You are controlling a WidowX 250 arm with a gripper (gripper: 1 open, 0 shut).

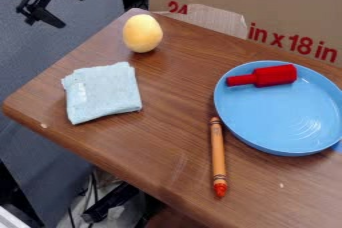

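Note:
The black gripper (32, 10) is at the top left, above and left of the wooden table, its two fingers apart with nothing seen between them. On the table are a yellow egg-shaped object (143, 34) near the back, a folded light blue cloth (100, 92) at the left, an orange crayon (218, 155) lying lengthwise, and a blue plate (281, 122) at the right. A red bottle-shaped object (267, 75) lies on the plate.
A cardboard box (254, 12) stands behind the table (147, 162). The middle of the tabletop is clear. Grey floor or fabric and some dark equipment show past the left edge.

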